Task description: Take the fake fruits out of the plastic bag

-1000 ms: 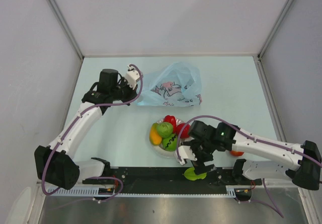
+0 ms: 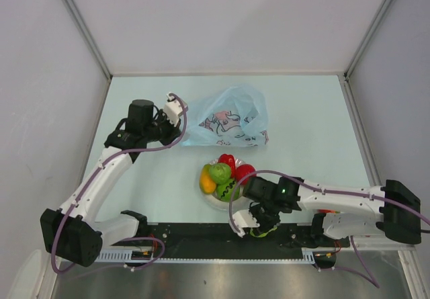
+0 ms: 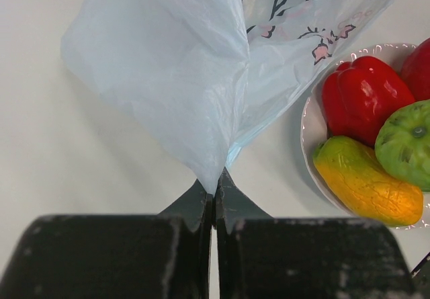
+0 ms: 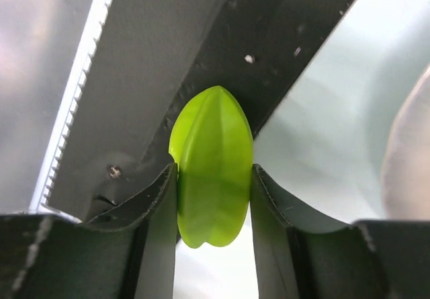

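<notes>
A pale blue printed plastic bag [image 2: 228, 117] lies at the back of the table. In the left wrist view its gathered corner [image 3: 201, 131] runs into my left gripper, which is shut on it. My right gripper is shut on a green starfruit [image 4: 211, 131], over the black strip at the table's front edge. A bowl [image 2: 217, 201] holds several fruits: a red pepper [image 3: 363, 101], a mango [image 3: 356, 178], green fruits [image 2: 219, 173] and a red fruit [image 2: 244, 174].
The bowl sits mid-table between bag and right arm. An orange object [image 2: 328, 211] is partly hidden under the right arm. The back right and left middle of the table are clear.
My right gripper has come down onto the starfruit at the front edge and shut on it. My left gripper has moved slightly toward the front, still at the bag's corner.
</notes>
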